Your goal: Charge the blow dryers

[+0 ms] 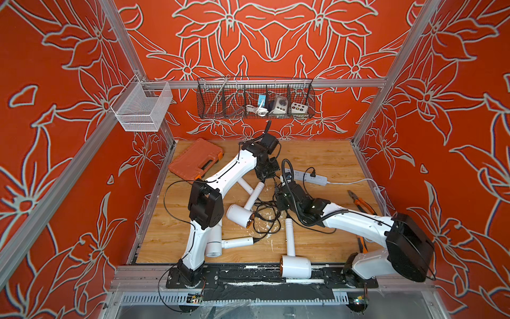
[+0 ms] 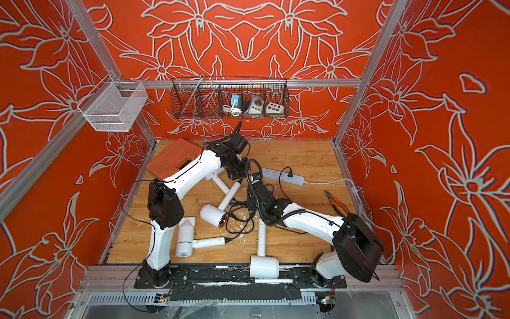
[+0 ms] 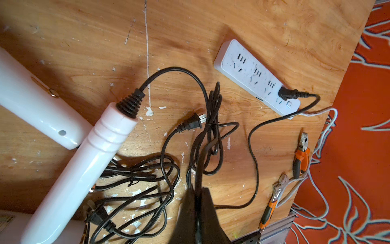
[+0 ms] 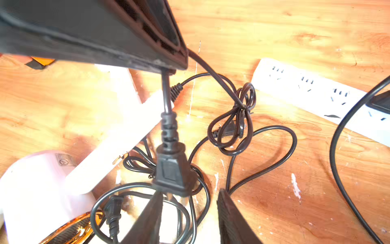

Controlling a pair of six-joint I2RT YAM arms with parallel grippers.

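Note:
My left gripper is shut on a thin black cord (image 3: 199,170). In the right wrist view a black plug (image 4: 173,170) hangs prongs down on its cord below the left gripper. Just beyond that plug, my right gripper stands open with nothing gripped. A white power strip (image 3: 251,77) lies at the back right, one black plug (image 3: 288,94) in its end socket. White blow dryers lie about the table: one in the middle (image 1: 240,214), one at left (image 1: 214,243), one at the front edge (image 1: 296,267) and another partly behind the left arm.
Tangled black cords (image 3: 142,170) with loose plugs cover the table's middle. Orange-handled pliers (image 3: 301,156) and another tool (image 3: 271,205) lie to the right. An orange case (image 1: 195,159) is at back left. Bare wood shows behind the strip.

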